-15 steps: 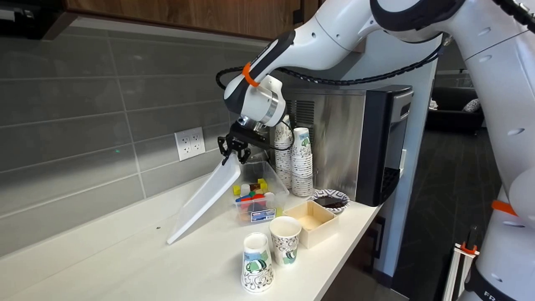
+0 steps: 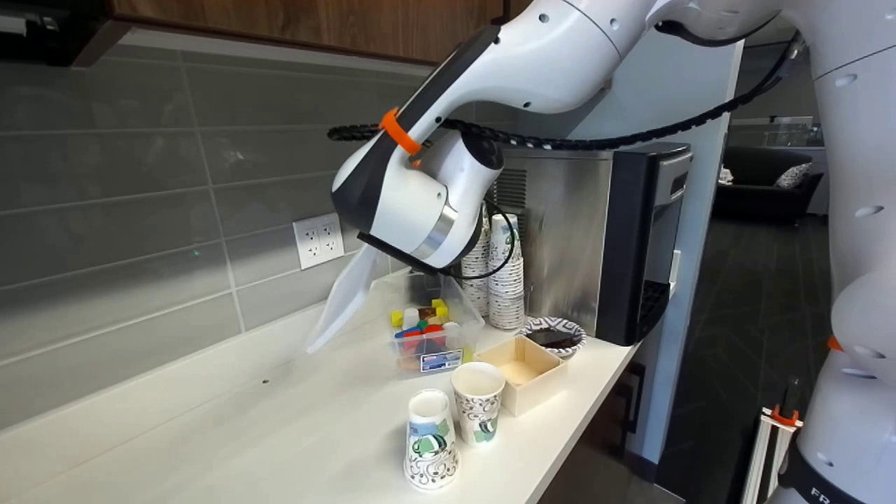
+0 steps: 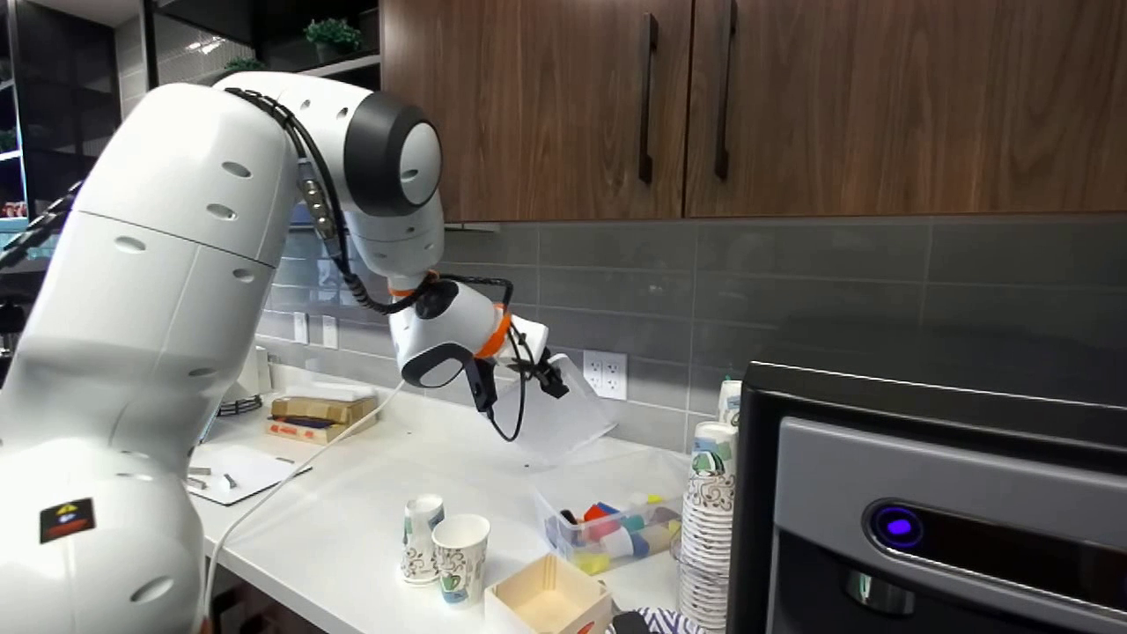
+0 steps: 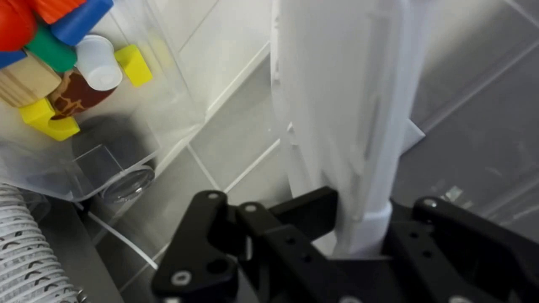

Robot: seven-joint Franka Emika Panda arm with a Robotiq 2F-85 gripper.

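Note:
A translucent white lid [image 2: 346,295] hangs tilted above the counter, gripped near one edge. In the wrist view my gripper is shut on that lid, its black fingers [image 4: 310,209] pressing both sides of the rim. From the second exterior view the lid [image 3: 555,417] shows its broad face in front of the tiled wall. A clear plastic bin [image 2: 441,362] full of colourful toy pieces stands uncovered on the counter, just right of the lid. In exterior view 1 the fingertips are hidden behind the wrist.
Two printed paper cups [image 2: 430,445] [image 2: 479,403] stand in front of the bin, beside a small wooden box [image 2: 537,388]. Tall cup stacks [image 2: 505,285], a patterned bowl [image 2: 561,324] and a dispenser [image 2: 642,243] fill the right. Left counter space is bare. The tiled wall [image 2: 101,227] rises close behind.
My gripper has moved up and leftward, tilting over. The lid has risen with it and turned steeper, its lower edge lifting away from the counter. The bin and cups have stayed put.

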